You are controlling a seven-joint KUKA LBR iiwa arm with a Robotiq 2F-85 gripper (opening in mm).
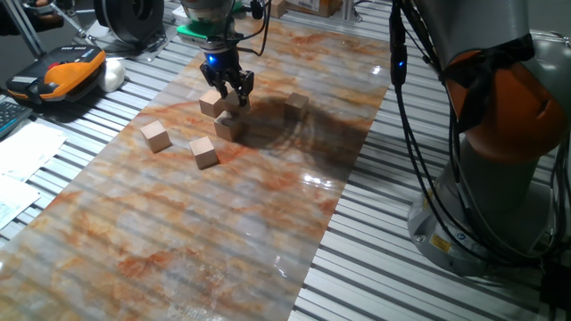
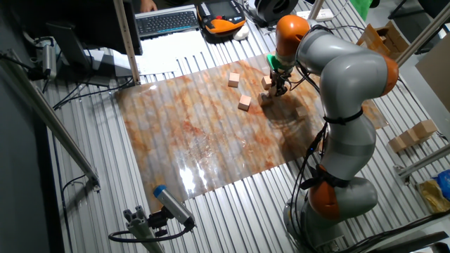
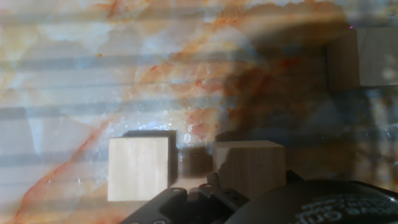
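My gripper [image 1: 235, 96] points down among a cluster of plain wooden cubes at the far part of the marbled sheet. One cube [image 1: 211, 102] stands on its left in exterior view 1, and another cube [image 1: 227, 127] sits just in front. Pale wood also shows right at the fingers; whether they grip it is unclear. In the wrist view, a light cube [image 3: 138, 168] lies left of the dark fingertips and a shaded cube [image 3: 250, 167] lies to the right. A narrow strip of wood [image 3: 191, 183] appears between them, its lower part hidden by the fingers.
Two loose cubes [image 1: 155, 136] lie nearer the front left. A further cube [image 1: 296, 106] rests in shadow to the right. Most of the marbled sheet [image 1: 187, 241] is bare. An orange-and-black teach pendant [image 1: 61, 74] stands off its left edge.
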